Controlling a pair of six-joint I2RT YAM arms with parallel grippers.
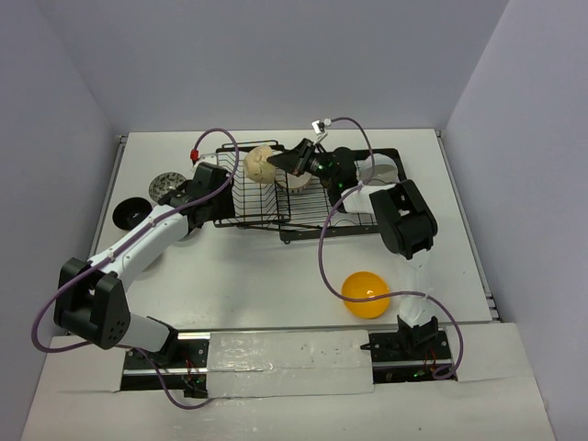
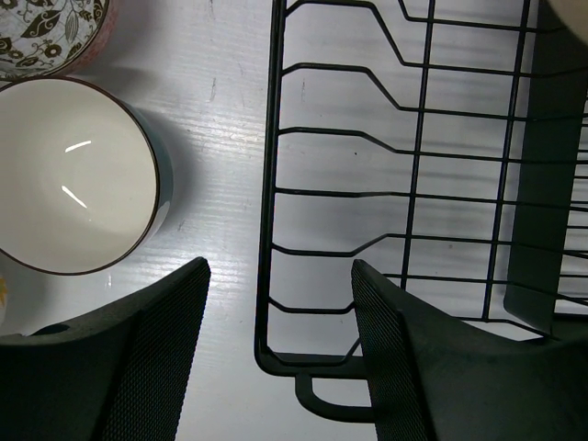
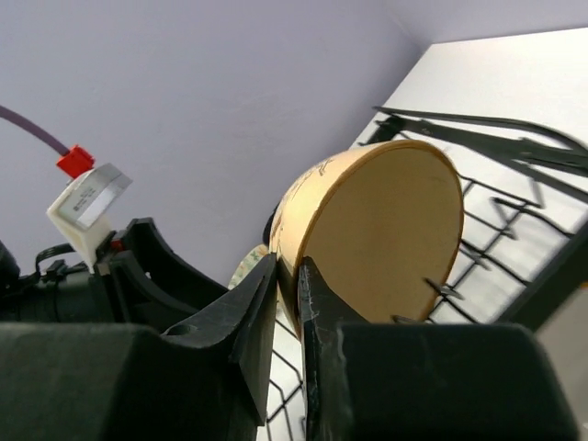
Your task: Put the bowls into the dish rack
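A cream bowl (image 1: 259,163) is tilted on its side above the left section of the black dish rack (image 1: 243,221). My right gripper is shut on its rim; the bowl's pale inside (image 3: 395,230) faces right in the right wrist view. At the rack's left edge, my left gripper stands open with nothing between its fingers. Left of the rack lie a white bowl with a dark rim (image 2: 73,175) and a floral-patterned bowl (image 2: 46,32). Whether the held bowl touches the rack wires is unclear.
Pale bowls (image 1: 378,169) stand in the rack's right part, and another light dish (image 1: 294,181) sits near its middle. A black bowl (image 1: 131,213) is on the far left. An orange bowl (image 1: 366,294) lies at front right. The front middle of the table is clear.
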